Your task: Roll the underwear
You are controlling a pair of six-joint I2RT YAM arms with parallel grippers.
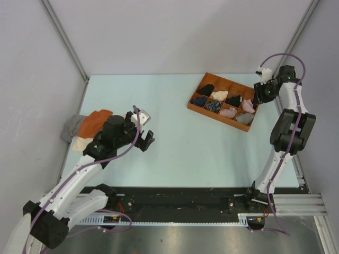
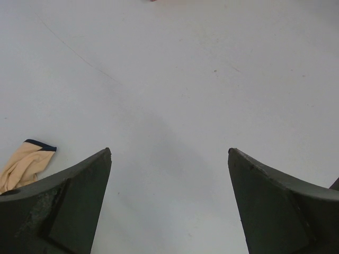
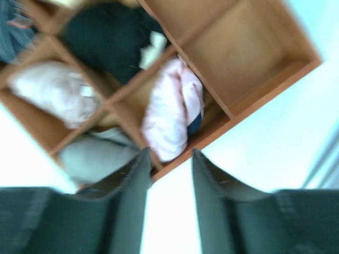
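Note:
A wooden divided box [image 1: 212, 112] holds rolled dark, cream, striped, pink and grey garments in the upper right of the table. In the right wrist view a pink roll [image 3: 167, 106] lies in a compartment beside an empty one. My right gripper is above the box's right edge; its fingertips are close together, with no garment seen held. My left gripper is open over bare table. At the table's left lie loose garments: orange [image 1: 94, 123], grey [image 1: 71, 127] and beige [image 2: 26, 164].
The white table [image 1: 185, 159] is clear in the middle and front.

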